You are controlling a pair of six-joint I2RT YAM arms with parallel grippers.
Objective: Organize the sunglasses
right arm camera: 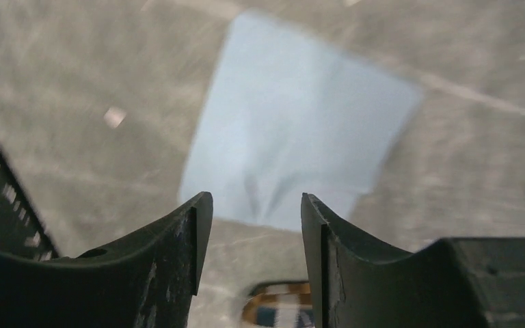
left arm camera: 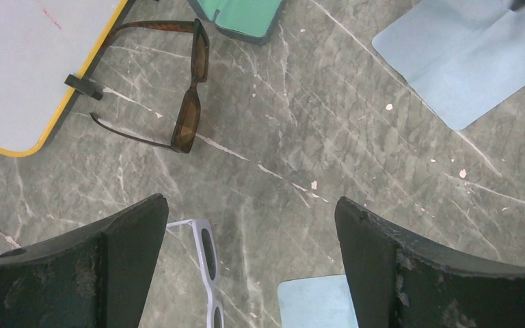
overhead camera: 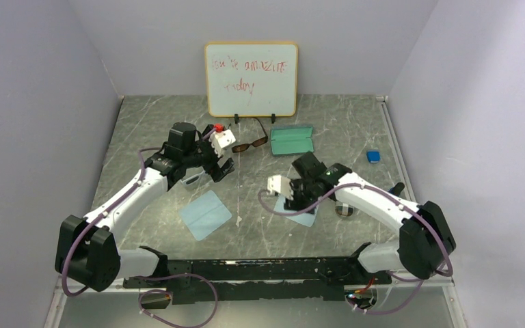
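Dark brown sunglasses lie unfolded near the whiteboard. White sunglasses lie below my open left gripper, partly hidden by it in the top view. My right gripper stands open above a light blue cloth, nothing between its fingers. A brown item is partly hidden beside the right arm; in the blurred right wrist view a striped item shows at the bottom. A second blue cloth lies at the front left.
An open green case lies at the back centre, beside the whiteboard. A small blue box and a dark object are at the right. The middle of the table is clear.
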